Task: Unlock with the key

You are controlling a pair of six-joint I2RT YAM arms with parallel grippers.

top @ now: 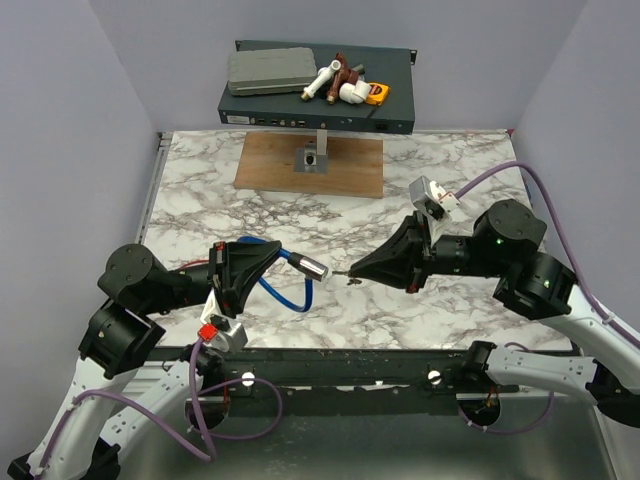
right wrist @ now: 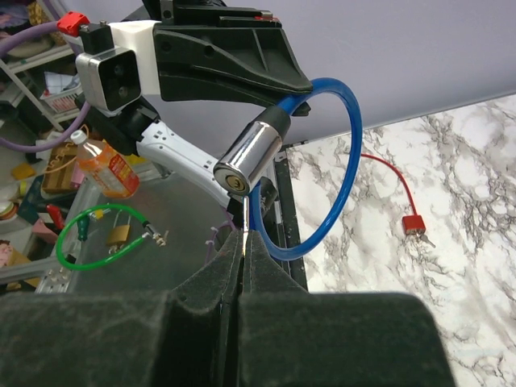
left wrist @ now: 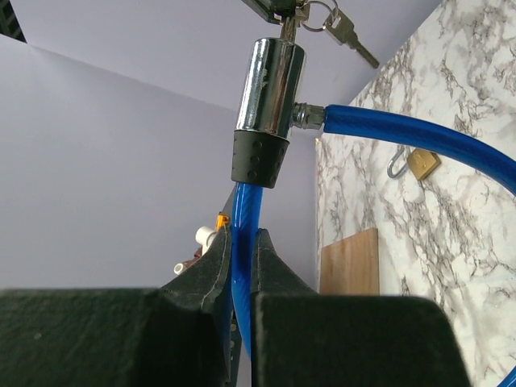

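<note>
A blue cable lock with a chrome cylinder [top: 307, 265] is held up by its blue cable [left wrist: 246, 214], with my left gripper [top: 273, 250] shut on that cable just behind the black collar. Facing the cylinder's end, my right gripper [top: 354, 271] is shut on a key [right wrist: 245, 222], its blade sticking out from the fingertips. The key's tip is at the cylinder's end face; whether it has entered the keyhole [right wrist: 235, 183] I cannot tell. A second key [left wrist: 344, 31] dangles from the same ring. The cable's other end is plugged into the cylinder's side.
On the marble table lie a brass padlock [left wrist: 423, 163] and a red cable lock [right wrist: 413, 224]. A wooden board [top: 255, 165] with a metal latch is at the back, below a dark shelf unit [top: 230, 105]. Open table surrounds the raised lock.
</note>
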